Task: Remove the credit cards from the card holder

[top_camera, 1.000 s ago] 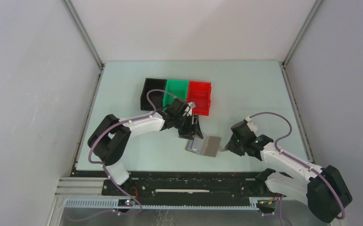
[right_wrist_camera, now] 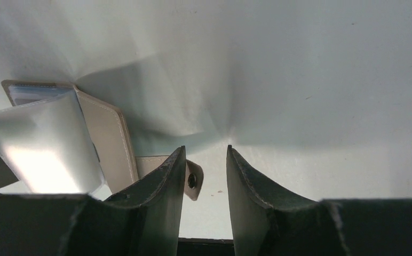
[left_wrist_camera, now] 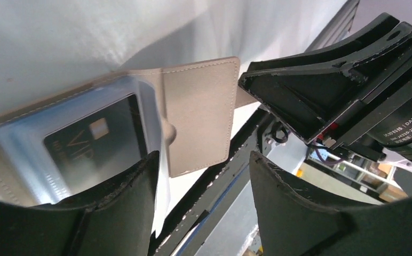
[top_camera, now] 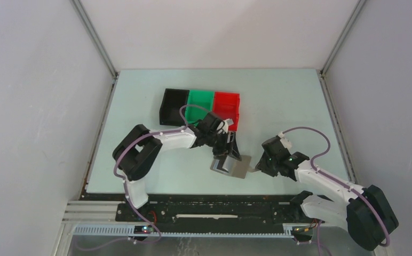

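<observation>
The beige card holder (top_camera: 240, 166) lies spread on the table below my left gripper (top_camera: 228, 152). In the left wrist view its bare flap (left_wrist_camera: 198, 117) is at centre; a clear sleeve with a dark card (left_wrist_camera: 89, 144) is at left. The sleeve's raised edge meets one finger of my left gripper, whose fingers stand apart; whether it grips the edge is unclear. My right gripper (top_camera: 260, 168) is open at the holder's right end, by a tab with a snap (right_wrist_camera: 192, 180) in the right wrist view.
Black (top_camera: 170, 106), green (top_camera: 198, 101) and red (top_camera: 226, 104) bins stand behind the holder. The table is clear at the back right and front left. Its dark front edge (top_camera: 230, 208) is close to the holder.
My left gripper and arm have moved rightward over the holder. My right arm has barely moved.
</observation>
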